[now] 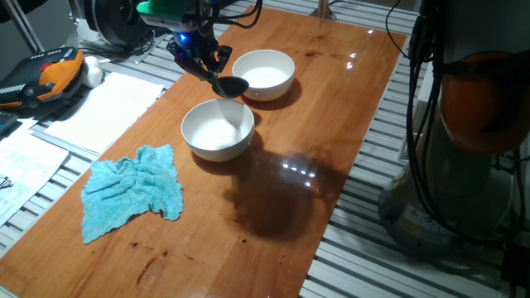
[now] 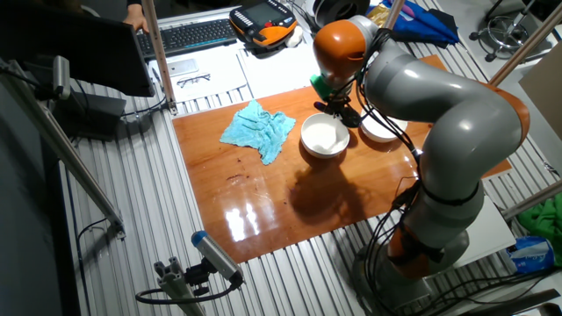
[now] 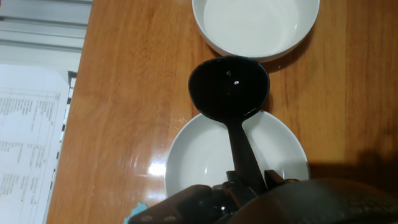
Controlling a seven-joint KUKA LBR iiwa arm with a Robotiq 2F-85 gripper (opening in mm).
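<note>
A black ladle (image 3: 229,87) is held by its handle in my gripper, whose fingers are shut around it. Its round bowl faces up, and small bright glints show inside. In exterior view 1 the ladle (image 1: 231,87) hangs above the gap between two white bowls. The nearer white bowl (image 1: 218,149) sits toward the middle of the table; the farther white bowl (image 1: 267,93) stands just behind it. From the wrist, one bowl (image 3: 283,146) lies under the handle, and the other bowl (image 3: 261,25) is beyond the ladle's tip. Whether either bowl holds liquid is hard to tell.
A crumpled turquoise cloth (image 1: 132,192) lies on the wooden table (image 1: 186,257), left of the nearer bowl. Paper sheets (image 2: 211,77) and an orange-black device (image 2: 262,22) are off the table's edge. The table's front stretch is bare.
</note>
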